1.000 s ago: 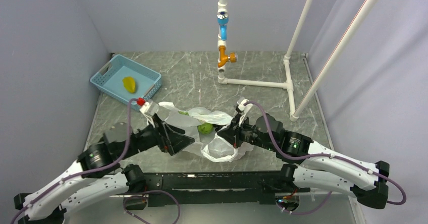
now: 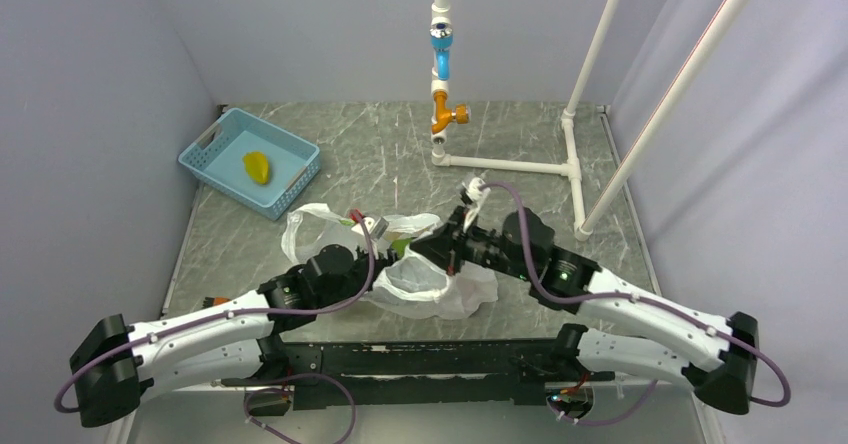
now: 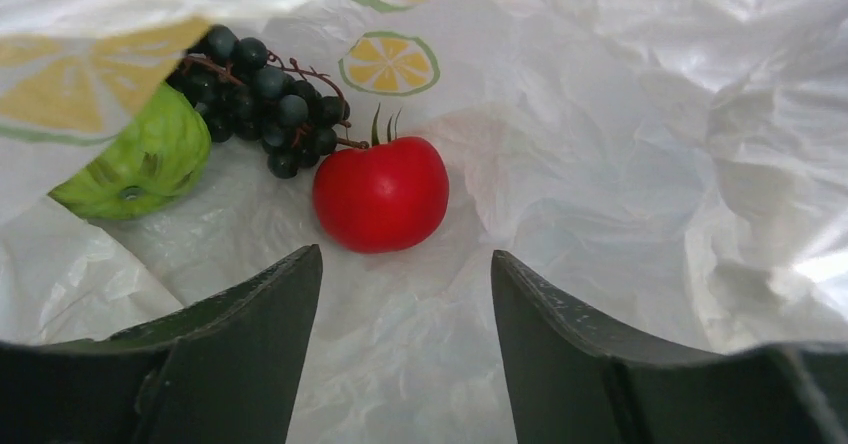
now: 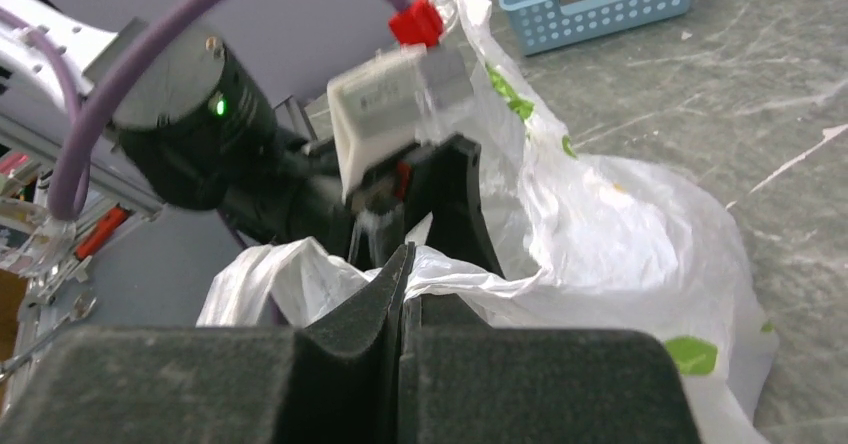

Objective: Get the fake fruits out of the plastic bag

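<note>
The white plastic bag (image 2: 470, 294) lies crumpled at front centre. Inside it, in the left wrist view, sit a red tomato (image 3: 380, 194), dark grapes (image 3: 270, 99) and a green fruit (image 3: 140, 164). My left gripper is down in the bag, part open, its empty fingers facing the tomato. My right gripper is shut on the bag's thin rim, holding it up beside the left wrist.
A blue basket (image 2: 230, 179) with a yellow fruit (image 2: 256, 167) stands at back left. White pipes with valves (image 2: 441, 110) rise at back centre and right. Bare tabletop (image 2: 370, 144) lies behind the bag.
My left gripper has moved right and into the bag. The right gripper has shifted slightly left and up with the bag's rim, and the green fruit is now mostly covered in the top view.
</note>
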